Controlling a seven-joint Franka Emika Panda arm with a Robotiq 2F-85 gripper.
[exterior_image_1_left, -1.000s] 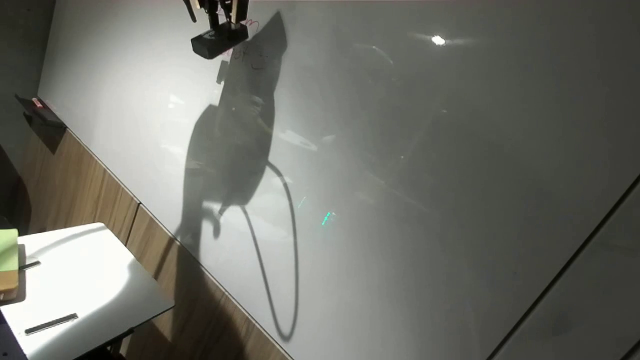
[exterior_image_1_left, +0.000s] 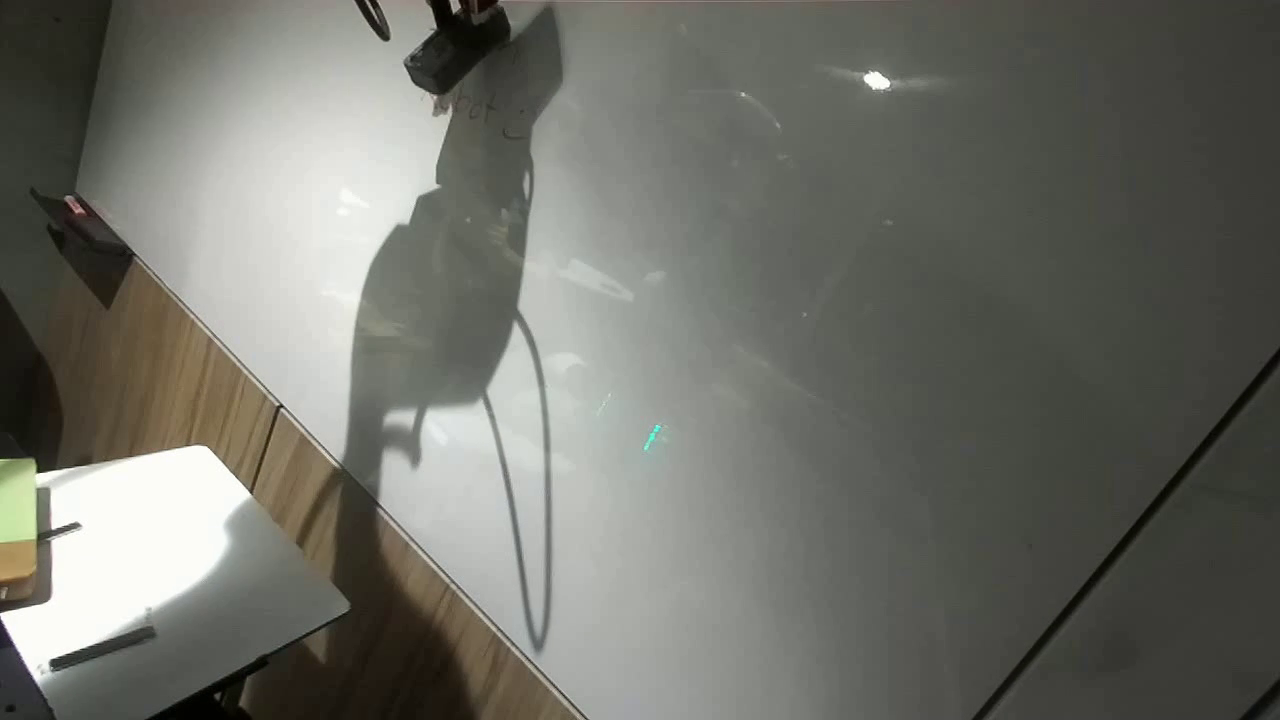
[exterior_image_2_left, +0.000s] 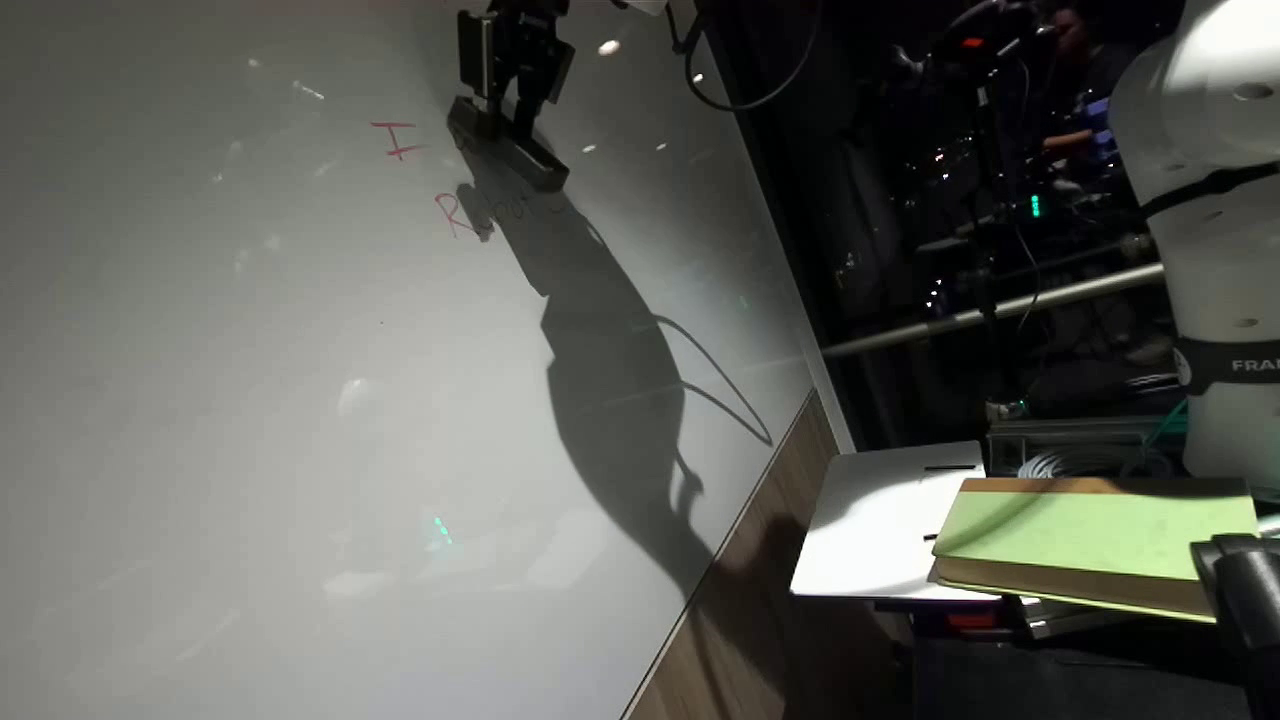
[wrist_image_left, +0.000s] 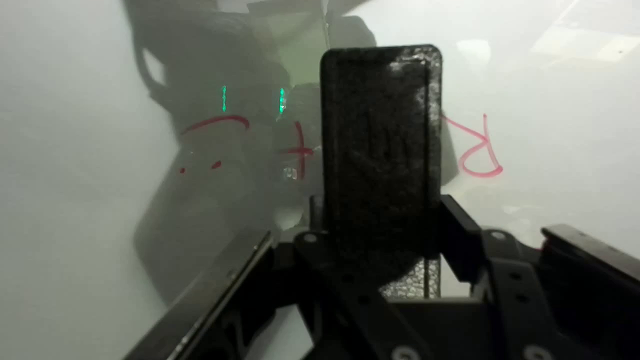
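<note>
A black block-shaped eraser (wrist_image_left: 381, 138) is clamped in my gripper, which is shut on it with a finger on either side. In exterior view 2 the eraser (exterior_image_2_left: 510, 146) lies close against the upper part of the whiteboard (exterior_image_2_left: 240, 456); I cannot tell whether it touches. Red writing shows on the board: a letter R (wrist_image_left: 483, 153) to one side of the eraser, a letter t (wrist_image_left: 300, 150) and a curved stroke (wrist_image_left: 217, 122) with two dots to the other. Exterior view 2 also has a red letter I (exterior_image_2_left: 393, 138). Part of the writing is hidden behind the eraser.
The arm's shadow (exterior_image_2_left: 618, 372) darkens much of the board below the eraser. A small white table (exterior_image_1_left: 180, 564) stands at the lower left, and a green-topped box (exterior_image_2_left: 1080, 528) shows beside it. Most of the board is bare.
In exterior view 1 the eraser has moved a little up and to the right with my gripper, over where red marks showed. The arm's shadow has shifted slightly left.
</note>
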